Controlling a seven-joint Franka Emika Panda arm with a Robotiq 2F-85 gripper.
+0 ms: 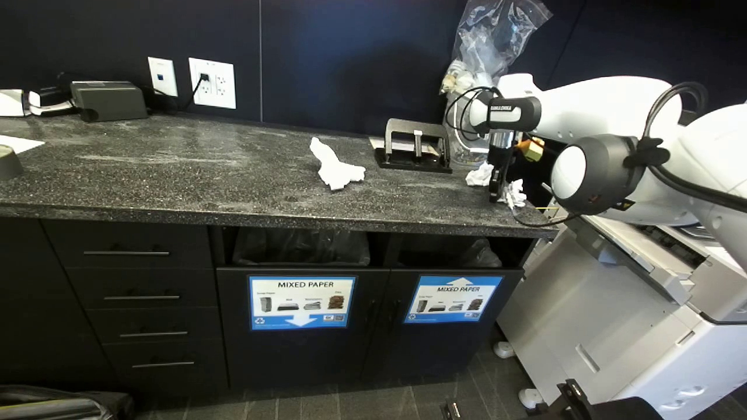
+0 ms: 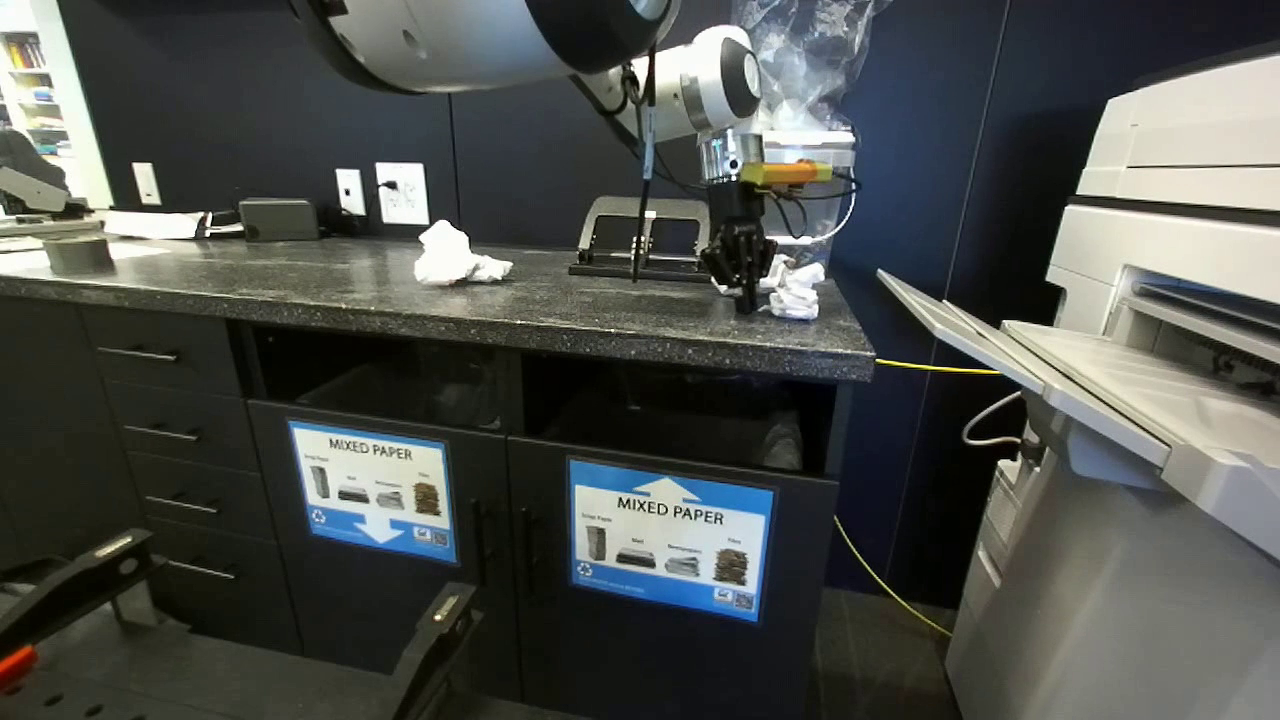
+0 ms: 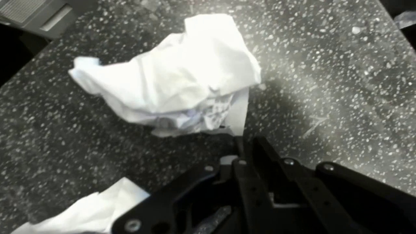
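My gripper point(image 1: 495, 199) is low over the counter's right end, pointing down, its fingertips at or near the surface. In the wrist view the black fingers are close together, and a thin flap of a crumpled white paper point(image 3: 187, 74) runs down to their tips; the gripper looks shut on that flap. The bulk of this paper rests ahead of the fingers on the speckled counter. A second white paper point(image 3: 97, 210) shows at lower left, partly hidden by the gripper. Farther left along the counter lies another crumpled paper point(image 1: 336, 168), apart from the gripper.
Behind and left of the gripper stands a hole punch point(image 1: 414, 148). A clear bin point(image 2: 816, 180) with a plastic bag is at the back wall. The counter point(image 1: 224, 168) ends just right of the papers, beside a printer point(image 2: 1152, 384). Open bin slots lie below the front edge.
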